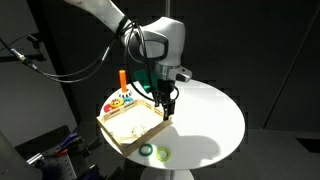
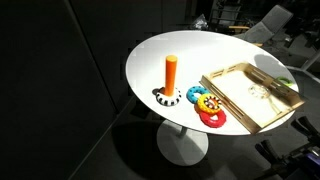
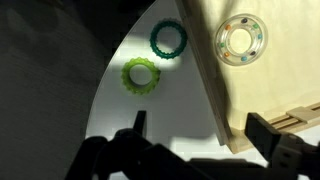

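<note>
My gripper hangs above the white round table, its two dark fingers wide apart and nothing between them. In exterior view 1 the gripper (image 1: 167,104) is near the right rear side of a shallow wooden tray (image 1: 122,149). A lime-green ring (image 3: 140,76) and a dark teal ring (image 3: 168,39) lie on the table outside the tray, clear of the fingers. Inside the tray rests a pale see-through ring with coloured dots (image 3: 240,40).
An orange post on a round base (image 2: 170,76) stands beside the tray. Near it lie a blue ring (image 2: 196,94), a yellow ring (image 2: 209,104) and a red ring (image 2: 212,118). The table's right part (image 1: 215,120) is bare. The tray's raised walls are close to the gripper.
</note>
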